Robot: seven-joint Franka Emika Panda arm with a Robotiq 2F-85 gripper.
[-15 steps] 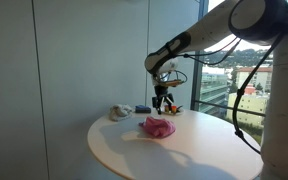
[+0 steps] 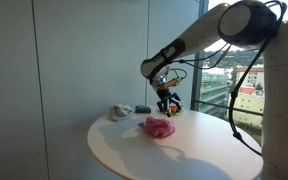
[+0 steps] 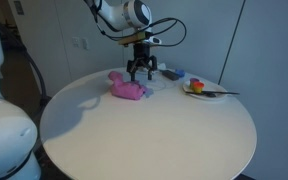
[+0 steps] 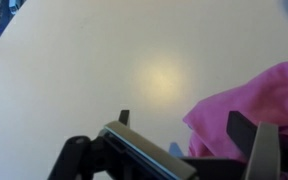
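A crumpled pink cloth (image 2: 157, 127) lies on the white round table (image 2: 134, 155). In exterior view 2 the same cloth (image 3: 127, 89) sits left of the table's middle, close to the gripper (image 3: 141, 74), whose fingers point down just beyond it. My gripper is open, with a wide gap between its fingers. Part of the cloth (image 4: 269, 95) shows at the lower right of the wrist view, running behind the right finger. Nothing is held.
On the right in exterior view 2 stands a plate (image 3: 216, 95) with red, yellow and purple items (image 3: 196, 85) and a dark utensil. A pale bundle (image 2: 120, 112) and a dark block (image 2: 142, 109) lie along the far edge. The front of the table is bare.
In exterior view 1 my gripper has shifted a little to the right and down over the last second, staying open. The pink cloth looks unmoved.
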